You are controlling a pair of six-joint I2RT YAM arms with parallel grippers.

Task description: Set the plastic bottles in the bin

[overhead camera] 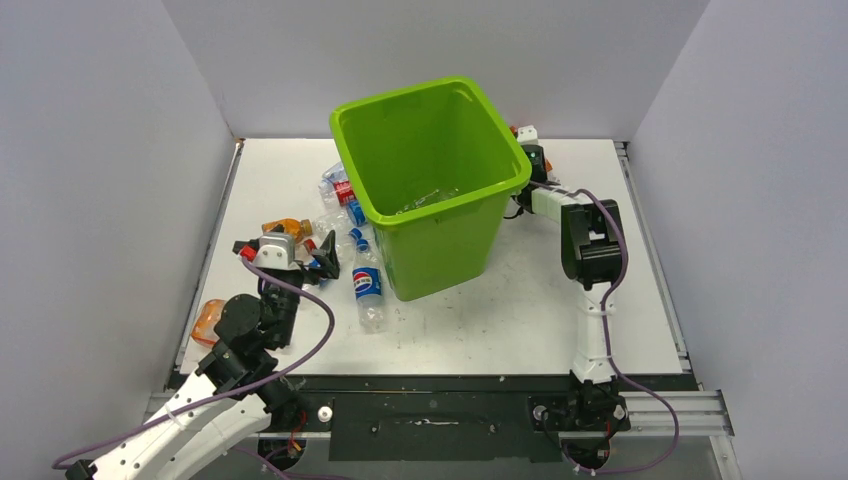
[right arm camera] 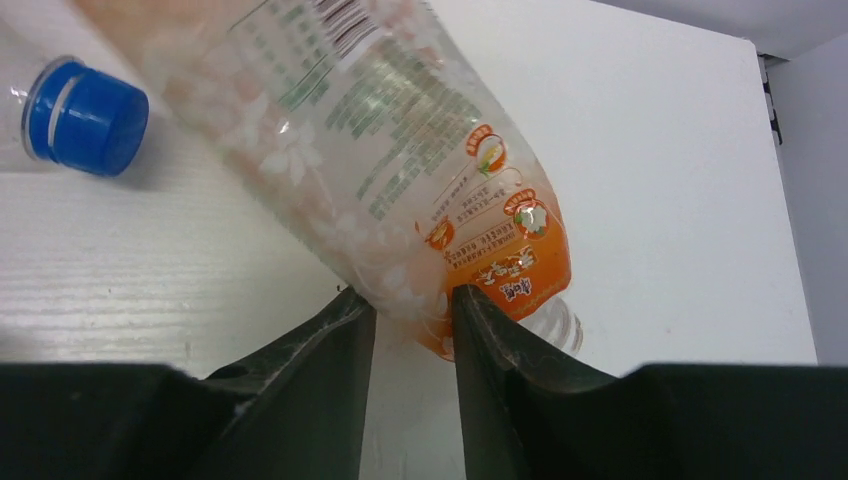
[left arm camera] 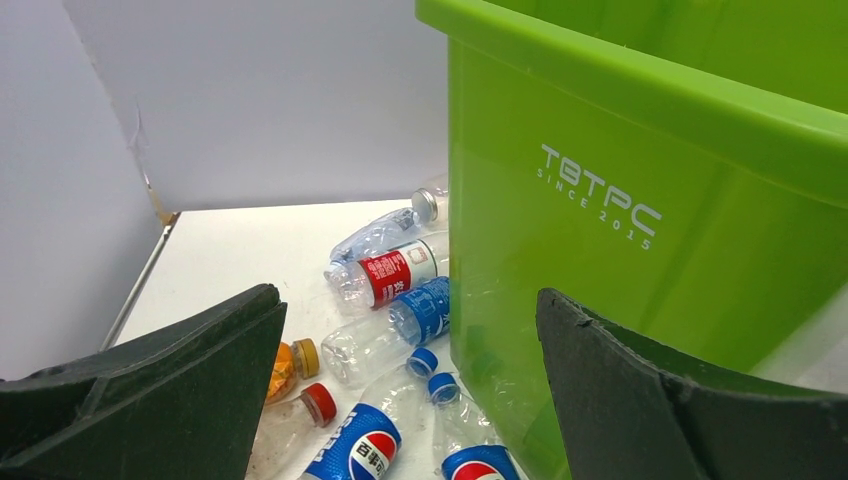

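Observation:
The large green bin (overhead camera: 440, 250) stands mid-table with some clear plastic inside. Several bottles lie along its left side, including a Pepsi bottle (overhead camera: 368, 300), an orange bottle (overhead camera: 285, 226) and a red-label bottle (left arm camera: 390, 270). My left gripper (overhead camera: 287, 250) stands open above these bottles, empty. My right gripper is behind the bin's right side, largely hidden in the top view; its fingers are at a crumpled bottle with an orange-and-white label (right arm camera: 480, 230). Whether they hold it is unclear. A blue-capped bottle (right arm camera: 85, 120) lies beside it.
An orange bottle (overhead camera: 208, 322) lies at the front left, near my left arm. The table's front middle and right (overhead camera: 470, 330) are mostly clear. Grey walls close in the back and both sides.

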